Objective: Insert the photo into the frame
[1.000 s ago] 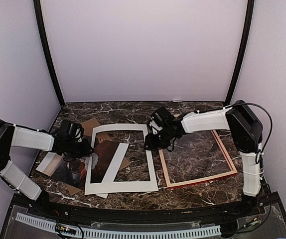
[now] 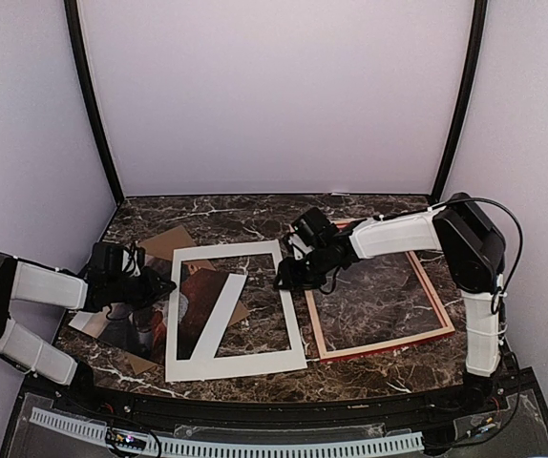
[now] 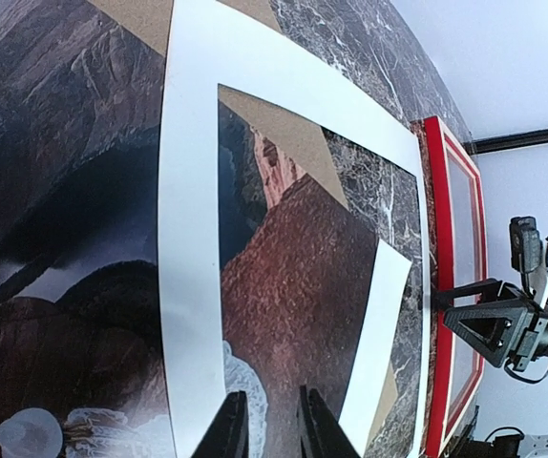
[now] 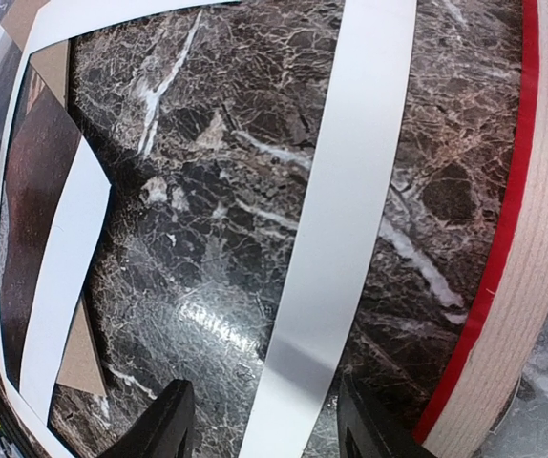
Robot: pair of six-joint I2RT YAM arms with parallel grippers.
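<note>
A white mat border (image 2: 231,367) lies over the photo (image 2: 202,305) and brown backing sheets (image 2: 174,241) at left centre. My left gripper is low over the mat's left strip; whether anything is between its fingers is unclear in the left wrist view. My right gripper is over the mat's right strip (image 4: 341,191), fingers apart, with the white strip running below between them. The red-edged wooden frame (image 2: 379,348) with a clear pane lies on the right, under my right arm.
The dark marble table (image 2: 217,212) is clear along the back. Walls stand at the back and both sides, and a dark rail runs along the front edge.
My left gripper has moved left and slightly toward the front. The mat has shifted slightly toward the front and lies straighter along its back edge. The right arm is nearly still.
</note>
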